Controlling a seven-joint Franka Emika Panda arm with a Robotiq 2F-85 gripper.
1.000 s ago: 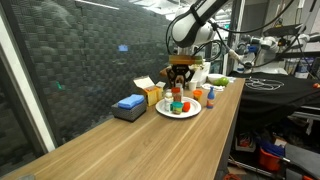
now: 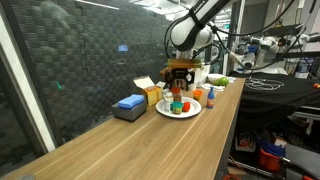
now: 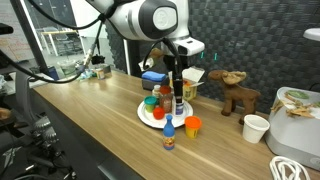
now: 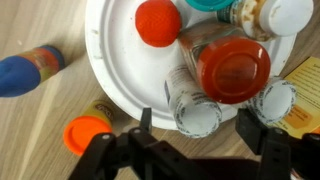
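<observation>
My gripper points down over the white plate [image 4: 113, 66], fingers part open. Between its fingers stands a small bottle with a greyish-white cap [image 4: 198, 117]; gaps show on both sides of the cap. Right against this bottle is a jar with a red-brown lid [image 4: 233, 66]. A red tomato [image 4: 158, 22] and another white-capped bottle [image 4: 286, 14] lie further up on the plate. In exterior view 2 the gripper [image 3: 177, 93] is low among the plate's items, where a bottle with a purplish label [image 3: 180, 107] shows just below the fingers.
Beside the plate stand a blue bottle [image 3: 168, 134] and an orange cup [image 3: 192, 126]. A brown reindeer figure [image 3: 232, 92], a white cup [image 3: 254, 129] and a white container [image 3: 292, 113] are on the right. The long table's near stretch [image 2: 110, 152] is clear.
</observation>
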